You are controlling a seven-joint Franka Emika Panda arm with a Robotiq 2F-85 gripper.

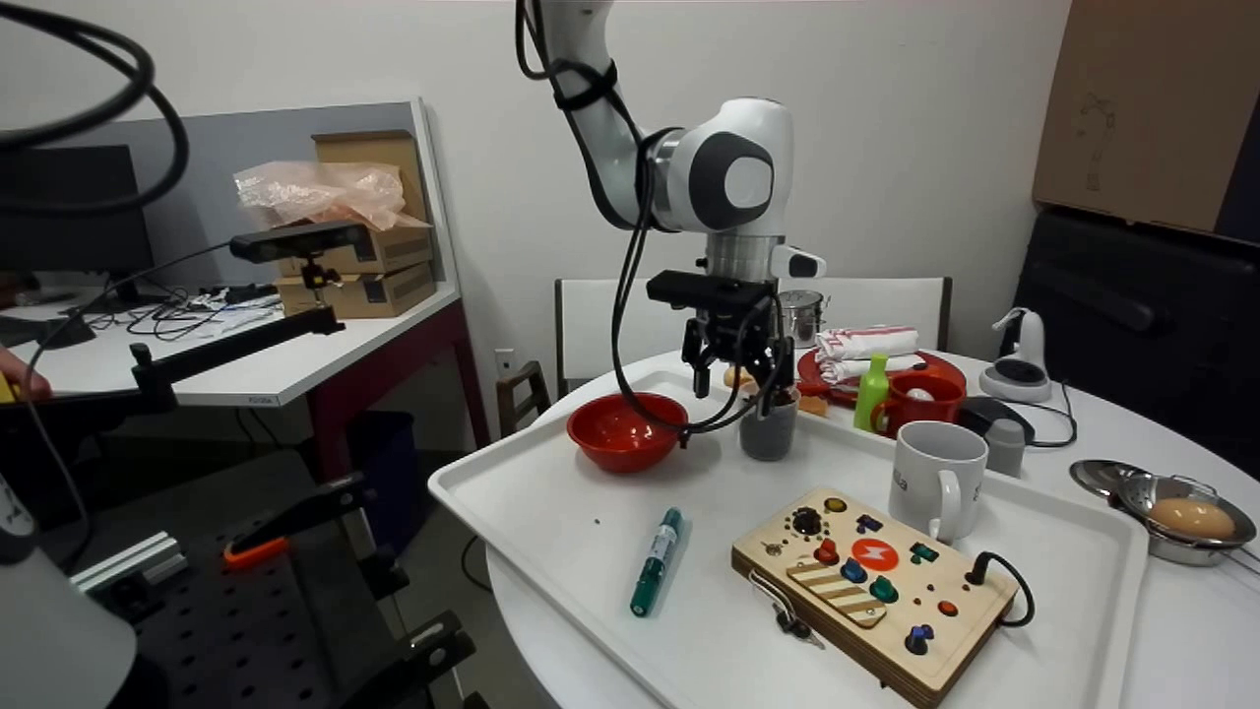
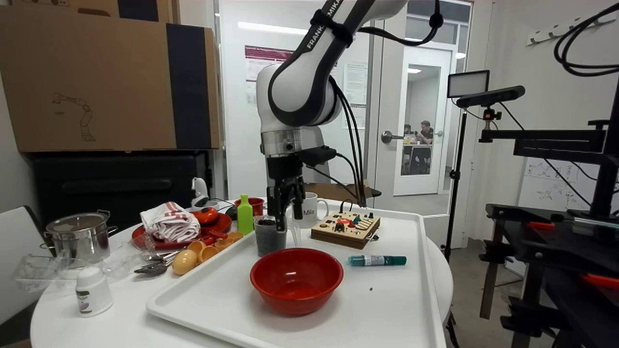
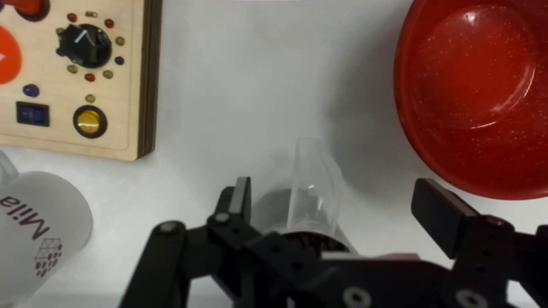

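A clear cup with a handle and dark contents [image 1: 768,437] stands upright at the tray's far side. My gripper [image 1: 739,380] is low over it, pointing down, with its fingers apart. In exterior view 2, one finger [image 2: 280,220] overlaps the cup [image 2: 268,243]. The wrist view shows the cup's transparent handle [image 3: 313,197] in the gap between the wide-set fingers, nearer the left one [image 3: 240,197]; most of the cup is hidden behind the gripper's body. Whether a finger touches the cup, I cannot tell. An empty red bowl [image 2: 297,281] sits close by on the white tray [image 2: 203,316].
A white mug [image 1: 939,473] and a wooden switch box [image 1: 880,579] occupy the tray's right side in exterior view 1. A green marker [image 1: 657,561] lies on the open front part. Beyond the rim are a green bottle [image 1: 871,392] and a red pot [image 1: 927,402].
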